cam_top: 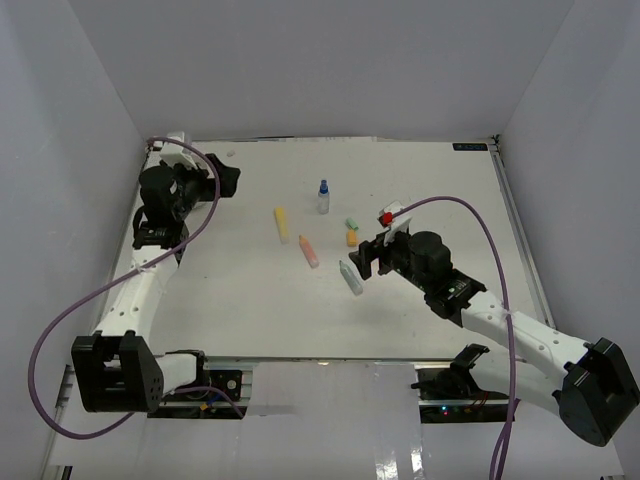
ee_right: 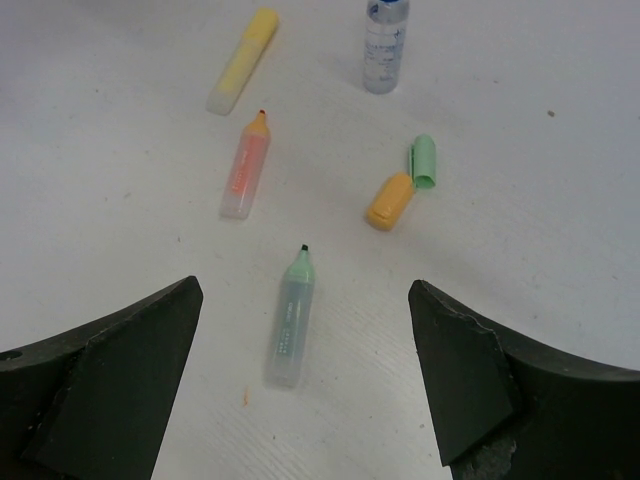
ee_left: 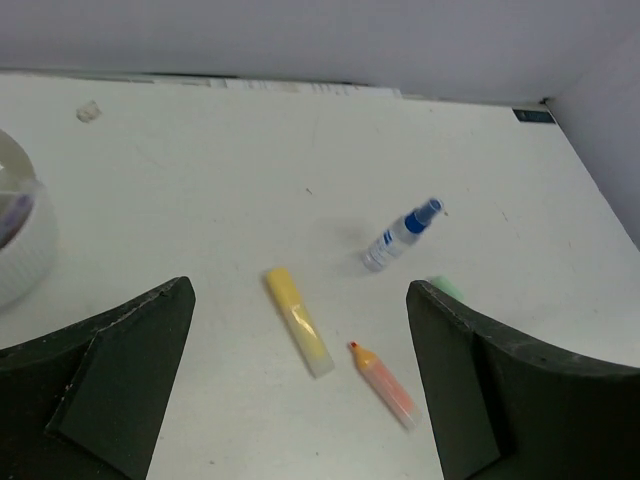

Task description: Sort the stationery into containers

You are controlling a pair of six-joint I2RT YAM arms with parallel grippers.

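Note:
A capped yellow highlighter [ee_left: 299, 322] lies on the table beside an uncapped orange-pink highlighter [ee_left: 386, 385]. An uncapped green highlighter [ee_right: 292, 320] lies between the open fingers of my right gripper in its wrist view, untouched. Close by are an orange cap [ee_right: 390, 202] and a green cap [ee_right: 423, 162], loose on the table. The round white container [ee_left: 25, 245] shows at the left edge of the left wrist view, something purple inside. My left gripper [cam_top: 222, 176] is open and empty, hanging near that container, which its arm mostly hides from above.
A small clear bottle with a blue cap [cam_top: 323, 197] stands upright behind the caps. A small pale scrap [ee_left: 88, 111] lies near the back edge. The table's right side and front middle are clear.

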